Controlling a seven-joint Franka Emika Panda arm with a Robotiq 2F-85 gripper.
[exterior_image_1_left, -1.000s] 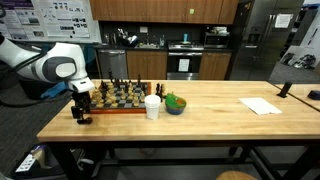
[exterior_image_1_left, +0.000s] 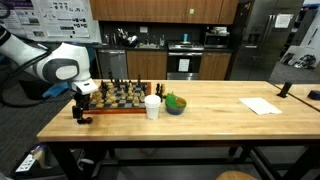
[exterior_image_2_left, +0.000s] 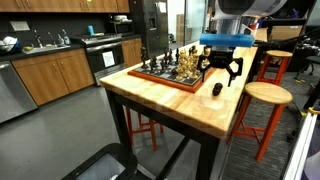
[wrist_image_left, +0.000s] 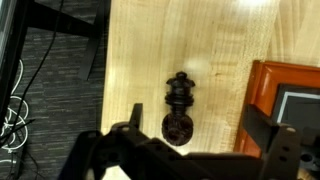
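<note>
A dark chess piece (wrist_image_left: 178, 108) is on the bare wood near the table's edge, outside the board. In the wrist view it shows between my spread fingers, without contact with either. My gripper (exterior_image_2_left: 220, 66) points down over that piece, its fingers open and nothing held. The chessboard (exterior_image_2_left: 168, 78), in a red-brown frame, carries several dark and light pieces. Its framed corner (wrist_image_left: 296, 92) shows at the right of the wrist view. The loose piece is lying on its side.
A white cup (exterior_image_1_left: 152, 106) and a green bowl (exterior_image_1_left: 175, 105) with colourful contents stand beside the board. White paper (exterior_image_1_left: 259, 105) lies farther right, with clear table between. Stools (exterior_image_2_left: 265, 95) flank the table.
</note>
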